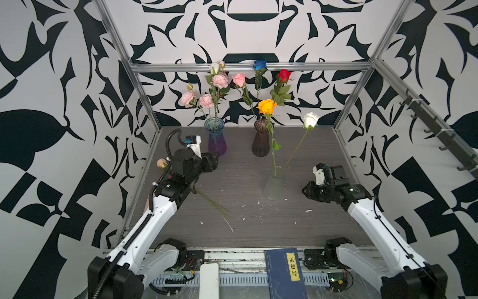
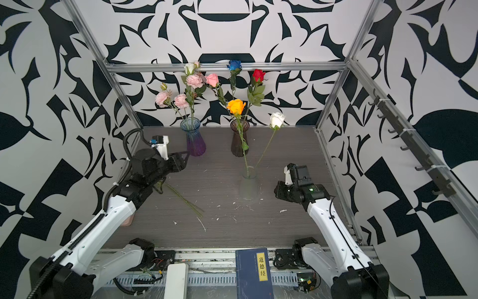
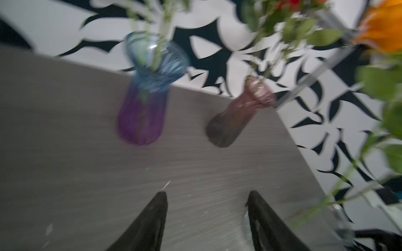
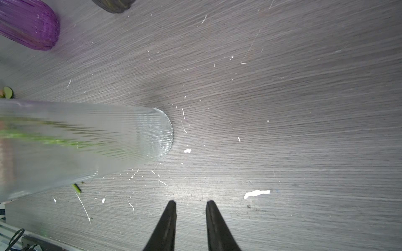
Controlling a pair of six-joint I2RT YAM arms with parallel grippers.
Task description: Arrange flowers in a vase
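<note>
An orange rose (image 1: 267, 106) and a white rose (image 1: 310, 120) stand in the frosted clear vase (image 1: 273, 190), their stems leaning apart. My left gripper (image 1: 215, 162) is away to the vase's left; in the left wrist view its fingers (image 3: 151, 221) are parted with nothing between them. To the vase's right, my right gripper (image 1: 304, 190) hangs open and empty, its fingers (image 4: 167, 223) over bare table. Loose flower stems (image 1: 213, 201) lie on the table at left, partly beneath the left arm, with one pale bloom (image 1: 161, 163) showing beside it.
At the back stand a blue-purple vase (image 1: 217, 144) of pink and white flowers and a brown vase (image 1: 260, 144) with pink, blue and red roses. Small white scraps dot the table. A blue book (image 1: 284, 274) lies along the front edge.
</note>
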